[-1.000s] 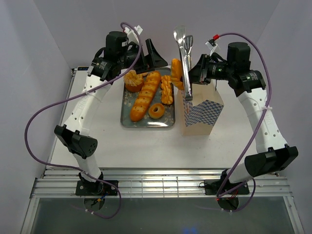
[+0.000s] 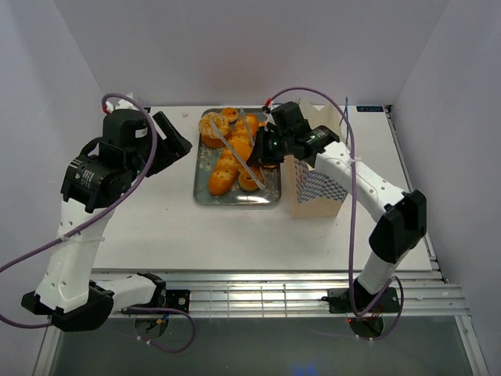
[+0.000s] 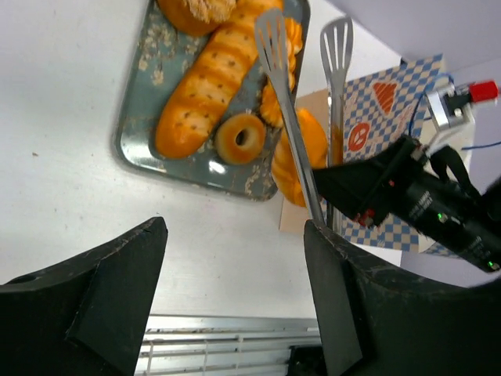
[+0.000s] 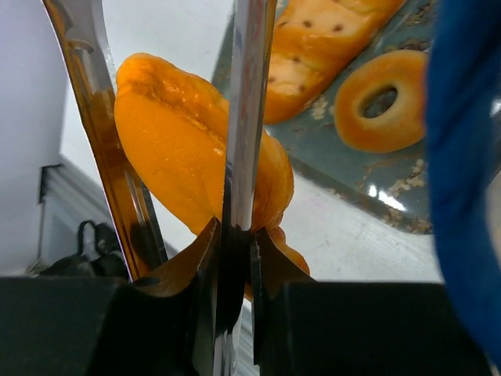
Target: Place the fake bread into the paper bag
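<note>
My right gripper (image 2: 261, 149) is shut on metal tongs (image 2: 237, 155), held above the baking tray (image 2: 199, 188). An orange bread roll (image 4: 172, 133) lies between the tong arms in the right wrist view; in the left wrist view the same roll (image 3: 311, 149) shows beside the tongs (image 3: 291, 117). The top view mostly hides this roll. Right of the tray stands the paper bag (image 2: 319, 205), with a blue checked panel, partly covered by my right arm. My left gripper (image 2: 174, 131) is open and empty, left of the tray.
The tray also carries a long loaf (image 3: 194, 98), a ring-shaped bread (image 3: 240, 139), a twisted bread (image 3: 272, 102) and a round bread (image 2: 211, 137). The table's front and left parts are clear. Walls rise at the back and sides.
My right gripper has moved left and lower with the tongs, from beside the bag's top to over the tray, and the tongs have tilted. My left arm has drawn back leftward.
</note>
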